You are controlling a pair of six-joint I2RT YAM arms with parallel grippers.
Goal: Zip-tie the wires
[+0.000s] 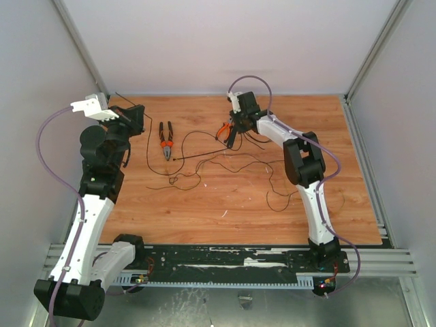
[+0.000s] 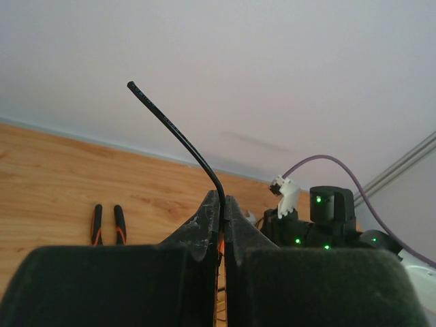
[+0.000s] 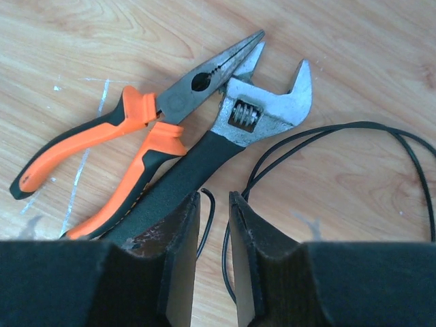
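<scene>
A thin black wire [image 2: 178, 135] rises between the closed fingers of my left gripper, its free end pointing up and left. In the top view this wire [image 1: 148, 153] runs down to the table. My right gripper stands part open, low over the table. A thin black strand's tip [image 3: 210, 204] shows in the gap between its fingers, and nothing is visibly gripped. Looped black wire [image 3: 340, 127] lies to the right. More tangled wires [image 1: 235, 170] spread over the table's middle. I cannot make out a zip tie for certain.
Orange-handled pliers [image 3: 139, 112] rest against an adjustable wrench [image 3: 204, 160] under and beside my right gripper. A second pair of pliers [image 1: 167, 141] lies at the left. The table's front part [image 1: 204, 228] is mostly clear.
</scene>
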